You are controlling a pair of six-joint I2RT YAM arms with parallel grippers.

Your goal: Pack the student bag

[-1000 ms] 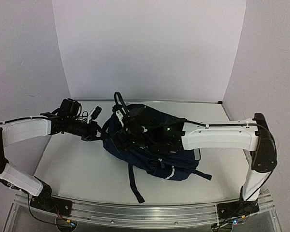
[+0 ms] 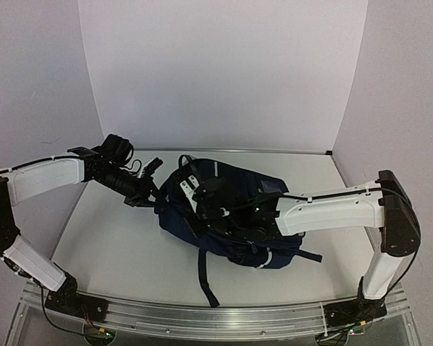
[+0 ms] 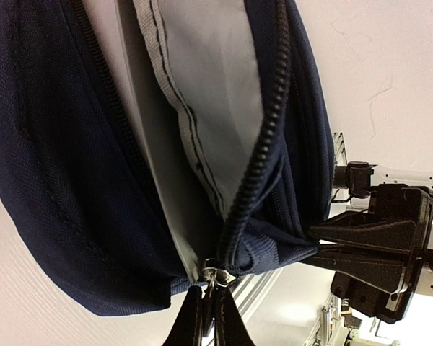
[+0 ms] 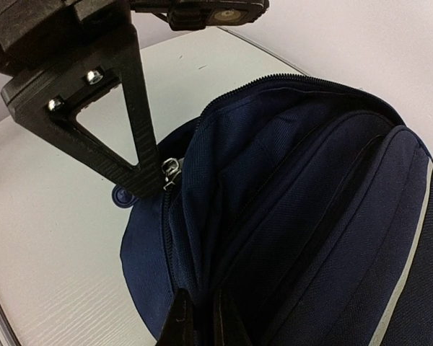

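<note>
A navy student bag [image 2: 245, 173] lies on the table with its zipped opening toward the left; its pale grey lining [image 3: 209, 65] shows inside. At the end of the dark zipper [image 3: 263, 144], my left gripper is shut on the silver zipper pull [image 3: 218, 274]. Beside it, my right gripper is shut on a fold of the bag's navy edge [image 3: 281, 245], which sits between its fingers. From above, the right arm covers the middle of the bag and hides its own fingertips.
A loose strap [image 2: 205, 277] hangs toward the table's front, and a shorter strap [image 2: 309, 255] sticks out to the right. Bare white table [image 2: 108, 252] is free at the left front. No loose items show on the table.
The right gripper and the bag have shifted slightly toward the front right. The left wrist has moved a little right and toward the back. The bag's top handle now stands lower.
</note>
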